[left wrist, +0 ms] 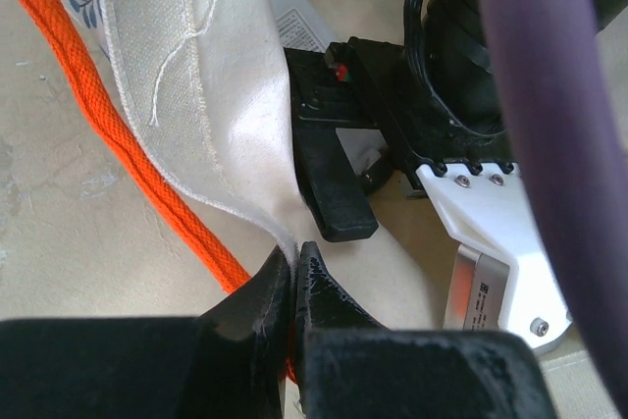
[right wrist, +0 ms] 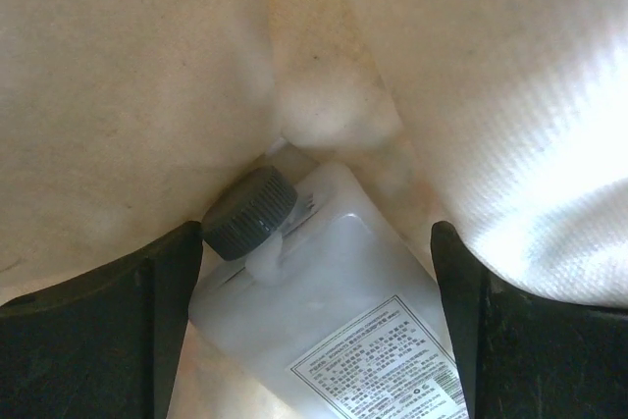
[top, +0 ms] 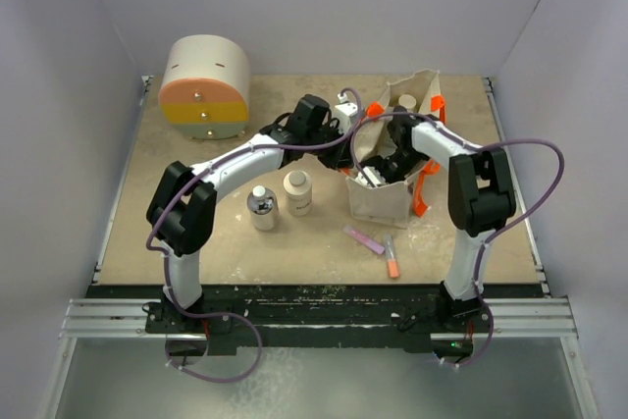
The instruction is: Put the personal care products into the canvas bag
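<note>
The canvas bag (top: 378, 203) stands on the right of the table, orange straps outside. My left gripper is shut on the bag's rim beside an orange strap (left wrist: 147, 164). My right gripper is down inside the bag, open around a white bottle (right wrist: 343, 291) with a black cap (right wrist: 249, 211), lying on its side; contact with it is unclear. A white bottle (top: 299, 199) and a silver-grey bottle (top: 263, 211) stand left of the bag. A pink item (top: 364, 238) and an orange-ended tube (top: 392, 262) lie in front of it.
A pastel drawer box (top: 203, 100) stands at the back left. The left and front left of the table are clear. Walls border the table at the back and sides.
</note>
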